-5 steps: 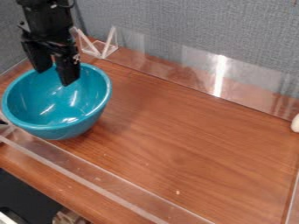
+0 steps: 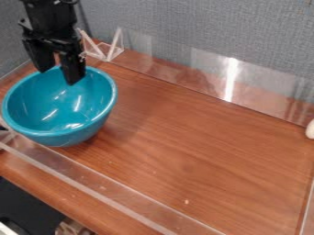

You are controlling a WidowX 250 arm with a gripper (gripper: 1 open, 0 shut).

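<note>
A black robot gripper (image 2: 55,69) hangs at the upper left, over the back part of a large turquoise bowl (image 2: 59,119) on the wooden table (image 2: 196,156). Its open fingers point down at the bowl's rim and interior. I see nothing held between them; whether they touch the bowl is unclear.
A white wire rack (image 2: 105,46) stands behind the bowl at the back. A white object (image 2: 309,128) sits at the far right edge. The middle and right of the table are bare, with clear strips along the back and front edges.
The gripper has shifted very slightly upward. The bowl looks unmoved.
</note>
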